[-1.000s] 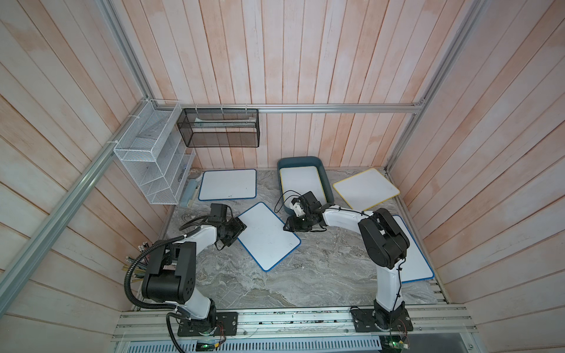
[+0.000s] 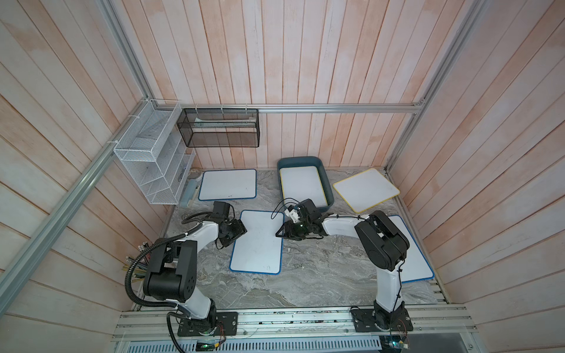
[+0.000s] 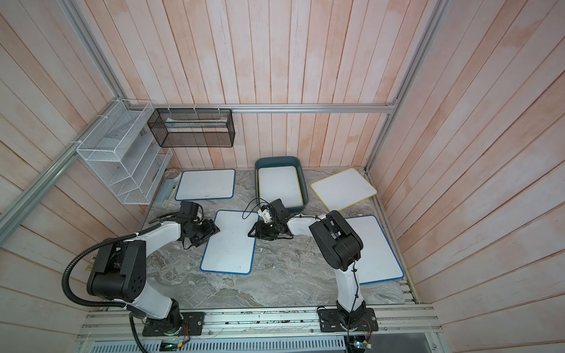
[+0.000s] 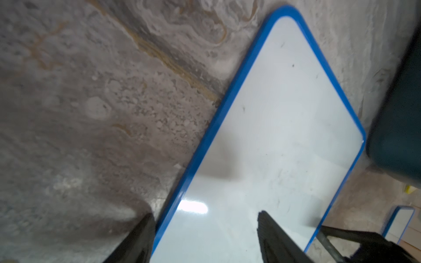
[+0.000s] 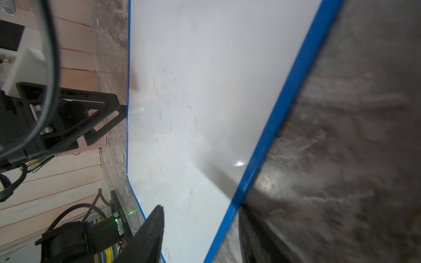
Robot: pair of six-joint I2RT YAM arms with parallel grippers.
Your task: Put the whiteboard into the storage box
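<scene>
A white whiteboard with a blue rim (image 2: 257, 244) lies flat on the table between my two arms. In the top left view my left gripper (image 2: 242, 231) is at its left edge and my right gripper (image 2: 279, 233) at its right edge. Seen from the left wrist, the left fingers (image 4: 139, 239) stand apart, one near the blue edge and one over the board's face. The right wrist view shows the right fingers (image 5: 153, 232) likewise spread on either side of the blue edge. Behind is the dark teal storage box (image 2: 327, 187), with a yellow-rimmed whiteboard (image 2: 301, 183) inside it.
Other boards lie around: a blue-rimmed one (image 2: 228, 184) at the back left, a yellow-rimmed one (image 2: 366, 189) at the back right, and another blue-rimmed one (image 2: 416, 259) beside the right arm. A black wire basket (image 2: 219, 139) hangs on the back wall. The table's front middle is clear.
The board between the arms has turned from a diamond slant to nearly square with the table. My right gripper came left and toward the front; the left gripper shifted only a little.
</scene>
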